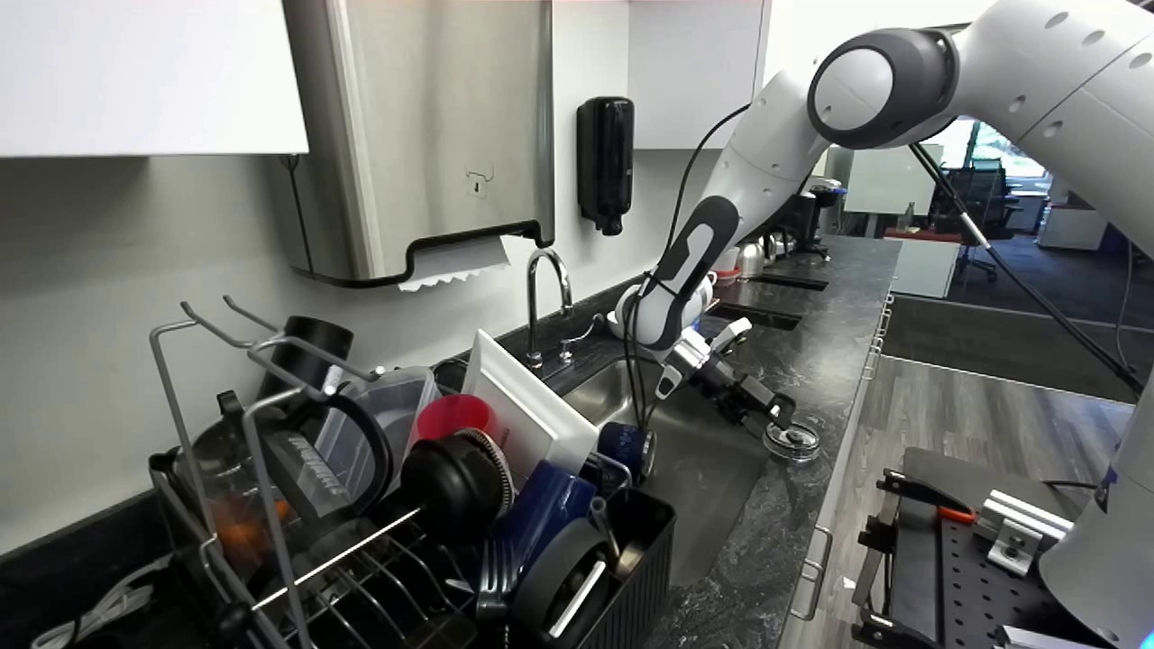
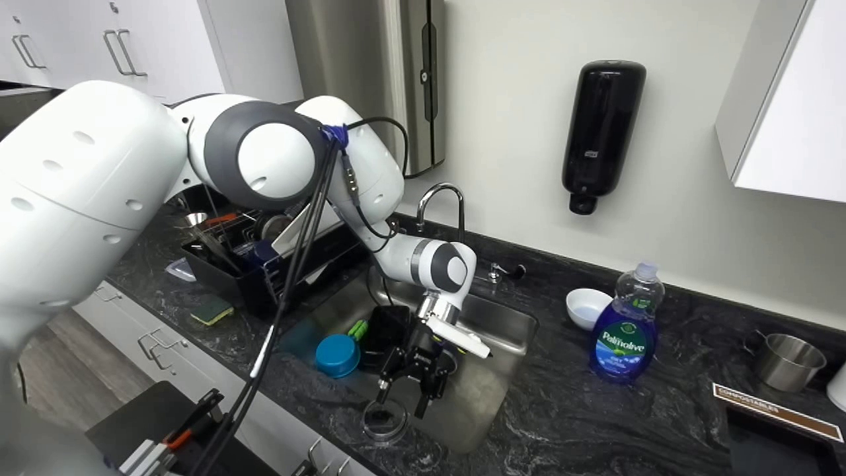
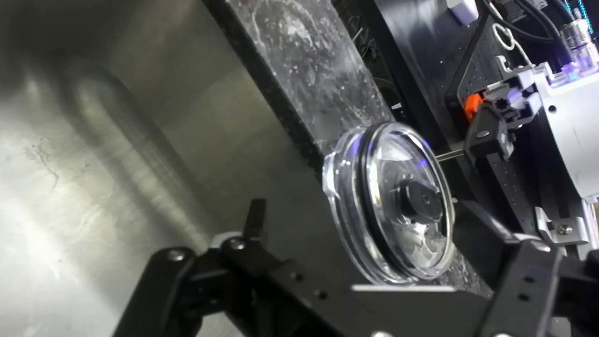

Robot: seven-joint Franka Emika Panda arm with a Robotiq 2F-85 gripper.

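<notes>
A round clear lid [image 1: 792, 442] with a dark sealing ring and a black central knob lies on the dark counter by the sink's front edge. In exterior view 2 the lid [image 2: 384, 422] shows nearly whole, close beside my gripper [image 2: 402, 402], one fingertip hiding a bit of its upper edge. My gripper is open and angled down over the sink's front rim, its fingers apart and empty. From the wrist, the lid [image 3: 427, 247] appears between and beyond the two spread fingers; whether either one touches it I cannot tell. The lower part of its edge is covered by the gripper's black linkage.
The steel sink [image 2: 476, 404] holds a teal bowl [image 2: 338, 354] and dark items. Left of it stands a full dish rack [image 1: 379, 562]; a soap bottle [image 2: 624, 329] and white bowl [image 2: 587, 306] are on the right. A faucet [image 2: 441, 198] rises behind the arm.
</notes>
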